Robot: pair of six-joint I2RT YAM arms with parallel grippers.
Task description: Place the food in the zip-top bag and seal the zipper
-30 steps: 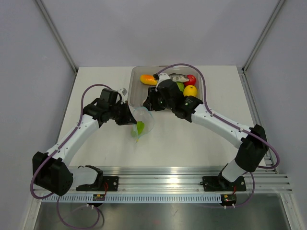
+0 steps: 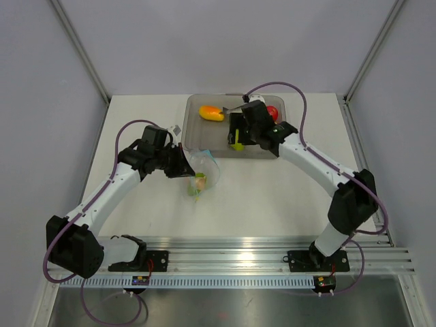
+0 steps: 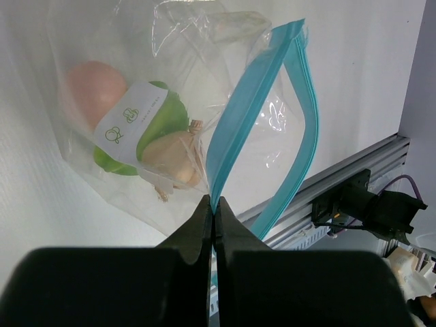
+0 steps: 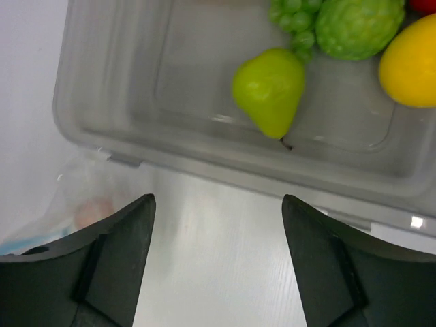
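Note:
The clear zip top bag has a blue zip rim that gapes into a loop. Inside lie a pinkish round item, a green item with a white label and a tan lump. My left gripper is shut on the rim's near corner, holding it up above the table. Over the front of the grey bin, my right gripper hangs open and empty. A yellow-green pear lies in the bin, ahead of the right fingertips in the right wrist view.
Also in the bin are green grapes, a textured green ball, an orange-yellow fruit, a red item and an orange, elongated item. The bin's front wall runs beneath the right gripper. The table's right side is bare.
The right gripper moved right from the bag's mouth to over the bin. A pinkish item now shows in the bag. The left arm stays put.

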